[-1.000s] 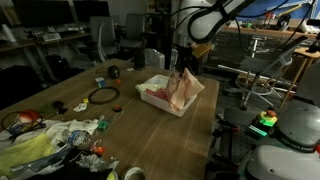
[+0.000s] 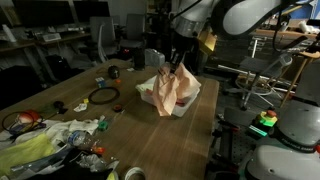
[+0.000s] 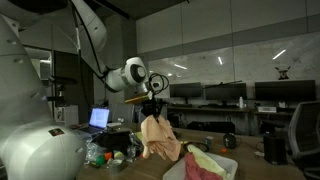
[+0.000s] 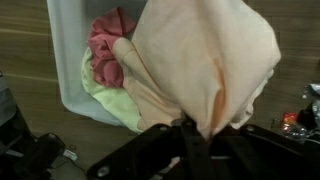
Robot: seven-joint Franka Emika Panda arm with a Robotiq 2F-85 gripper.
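Observation:
A peach-coloured cloth (image 2: 172,91) hangs from my gripper (image 2: 184,62), which is shut on its upper part. In exterior view 2 the cloth (image 3: 158,136) drapes downward beside the white bin (image 3: 232,160). Seen from the wrist, the cloth (image 4: 205,55) spreads out from between the fingers and covers part of the bin (image 4: 72,75). A red cloth (image 4: 105,48) and a pale yellow cloth (image 4: 118,103) lie inside that bin. In exterior view 1 the hanging cloth overlaps the bin; whether it touches the bin or table cannot be told.
Several cloths and small items (image 2: 50,145) clutter the table's left side. A black cable coil (image 2: 102,96) lies farther back. A laptop (image 3: 92,120) stands behind the clutter in exterior view 2. The wooden table (image 2: 150,140) is bare in front of the bin.
The arm has come nearer to exterior view 1's camera and to the left. The cloth has moved left with it, from the bin's right side to its front left.

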